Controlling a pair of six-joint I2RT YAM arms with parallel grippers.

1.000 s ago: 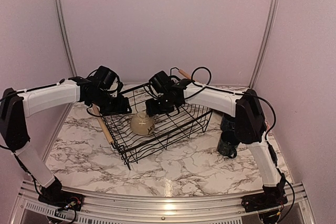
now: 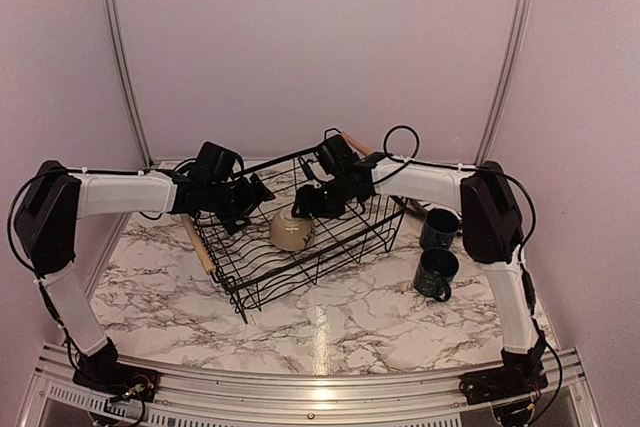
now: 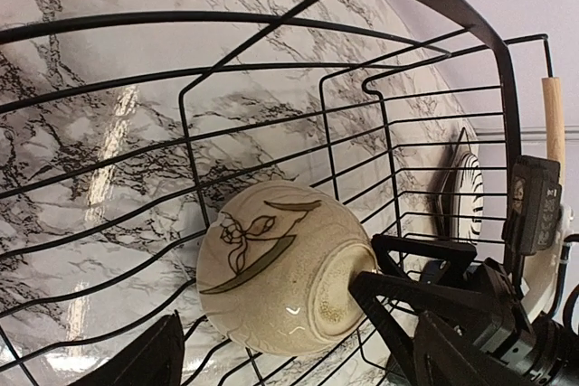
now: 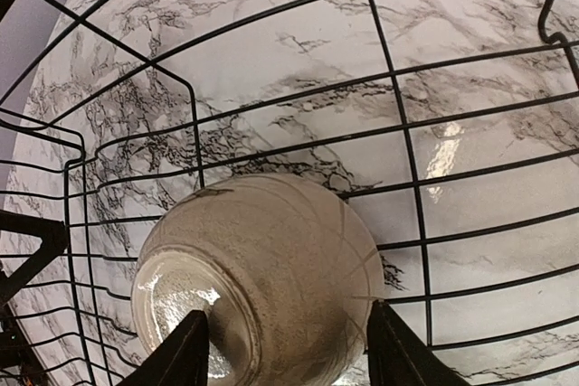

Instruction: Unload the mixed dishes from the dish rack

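Observation:
A cream bowl [image 2: 292, 231] with a leaf pattern lies tipped over inside the black wire dish rack [image 2: 270, 275]. In the left wrist view its foot faces right, towards the other arm's fingers [image 3: 384, 300], which reach the foot. My right gripper [image 2: 306, 199] is at the bowl's upper right, its fingers parted. Seen from the right wrist, the bowl [image 4: 289, 268] fills the space between and beyond its spread fingers; a firm hold does not show. My left gripper [image 2: 250, 205] stands open over the rack, left of the bowl, with nothing gripped.
Two dark mugs [image 2: 440, 230] [image 2: 436, 275] stand on the marble table right of the rack. A striped plate [image 3: 469, 192] shows beyond the rack's far end. Wooden handles [image 2: 198, 245] flank the rack. The front table is clear.
The bowl has moved right in the rack and turned. My right gripper has shifted right too. My left gripper came down and right.

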